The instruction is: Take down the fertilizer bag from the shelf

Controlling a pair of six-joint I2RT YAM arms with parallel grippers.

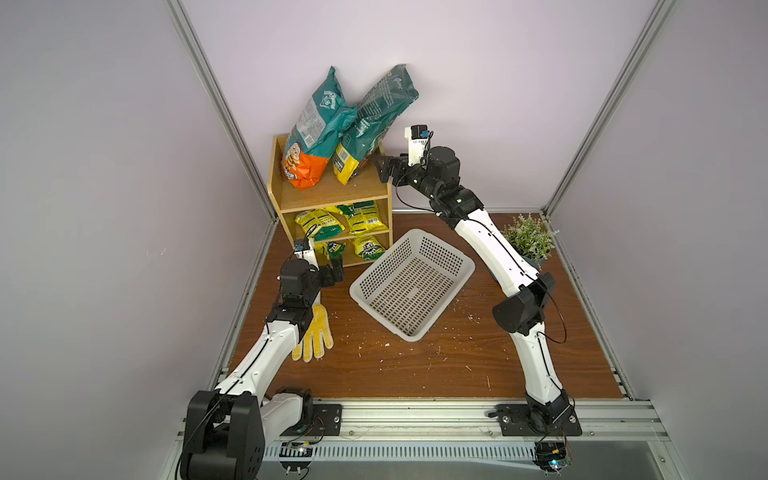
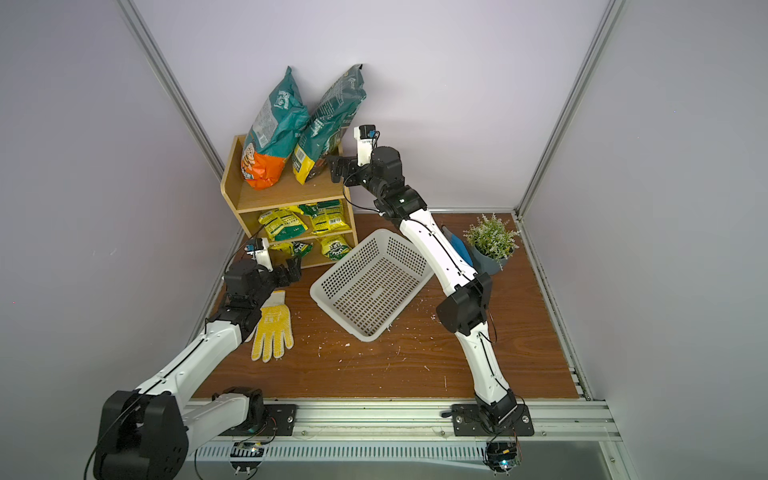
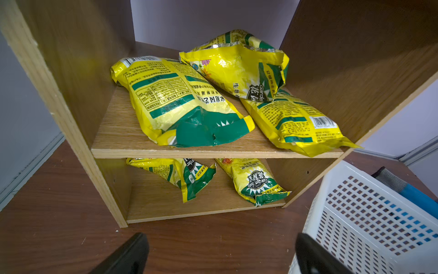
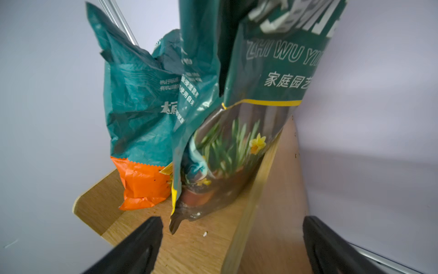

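Two large bags stand tilted on the shelf top (image 1: 329,193): a teal-and-orange one (image 1: 312,136) on the left and a darker green-and-yellow one (image 1: 372,120) on the right. My right gripper (image 1: 385,168) is open at the shelf's top right, beside the green bag, whose printed lower part (image 4: 228,173) fills the middle of the right wrist view, above and between the fingers. My left gripper (image 1: 329,273) is open in front of the lower shelves, where several small yellow bags (image 3: 178,105) lie.
A grey perforated basket (image 1: 412,288) sits right of the shelf. A yellow glove (image 1: 316,332) lies under the left arm. A potted plant (image 1: 528,240) and a blue glove (image 2: 457,244) are at the back right. The front table is fairly clear.
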